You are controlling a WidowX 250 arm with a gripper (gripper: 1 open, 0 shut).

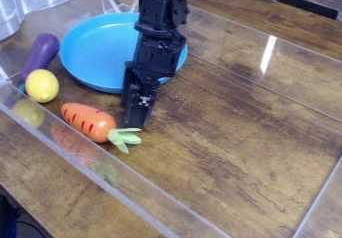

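Note:
My black gripper [138, 100] is lowered at the right part of the blue plate [94, 47], its fingertips down near the wooden surface just above an orange toy carrot [91, 122] with green leaves. The dark fingers overlap one another in this view, so their spread is hard to make out; nothing is visible held in them.
A purple eggplant [40, 57] and a yellow egg-shaped toy [42, 85] lie left of the plate. Clear walls border the wooden surface [227, 142], close to the carrot along the lower left. The right part of the surface is clear.

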